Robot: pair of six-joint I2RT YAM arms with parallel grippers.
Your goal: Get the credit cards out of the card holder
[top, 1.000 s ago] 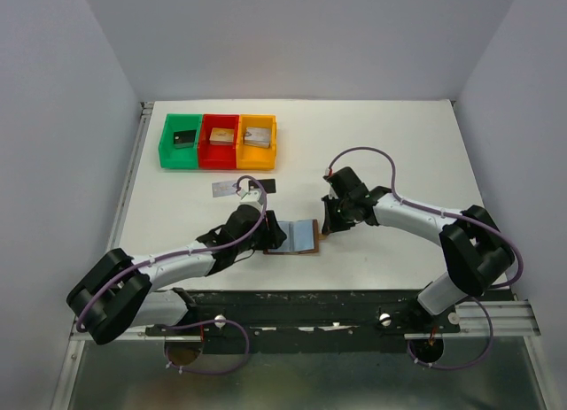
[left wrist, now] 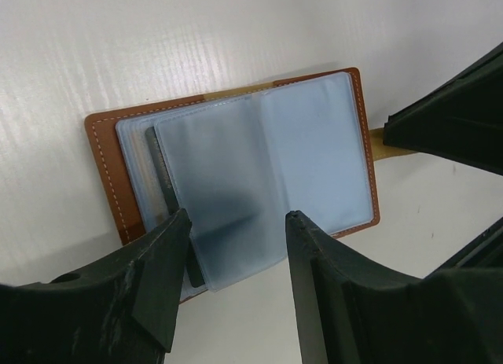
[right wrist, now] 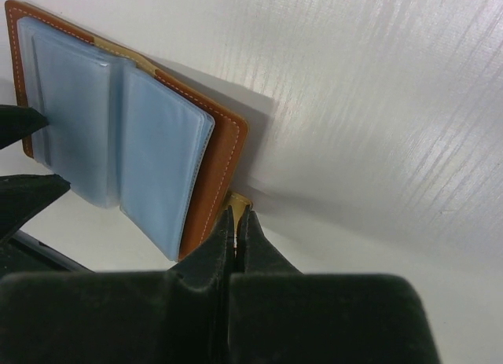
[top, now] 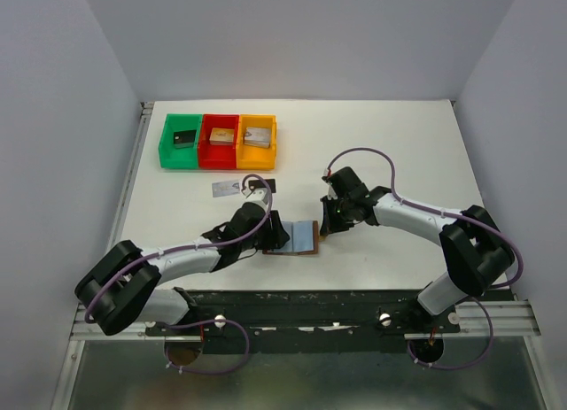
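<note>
An open brown card holder with clear bluish sleeves lies on the table between my arms. A dark card shows as a narrow strip under the sleeves near its left side. My left gripper stands part open over the sleeves, one fingertip by the dark strip and nothing visibly held between the fingers. At the holder's right edge, my right gripper is shut on its tan tab. From above, a grey card and a black card lie on the table behind the holder.
Green, red and orange bins stand side by side at the back left. Each contains small items. The table's right and back right areas are clear.
The left gripper and arm have shifted slightly to the right over the holder. My right arm and the holder look unmoved.
</note>
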